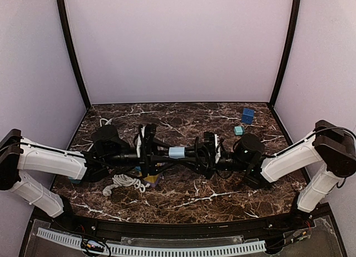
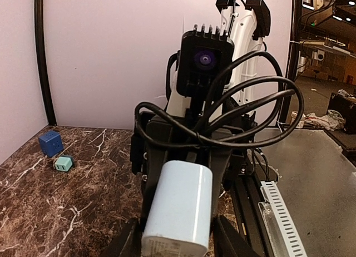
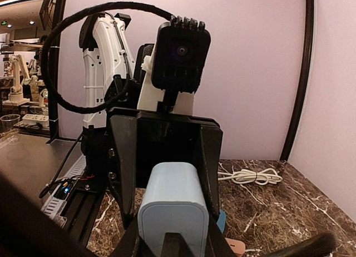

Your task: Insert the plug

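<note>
A pale blue-white plug-like block is held in mid-air at the centre, where my left gripper and right gripper meet nose to nose. In the left wrist view the block fills the space between the fingers at the bottom, with the opposite gripper's black fingers behind it. In the right wrist view the same block sits low between the facing fingers, a dark slot or part below its front face. How firmly either gripper grips it is hard to tell, as the fingertips are largely hidden.
A blue cube and a small mint adapter lie at the back right. A coiled white cable and coloured objects lie under the left arm. The table's front middle is clear.
</note>
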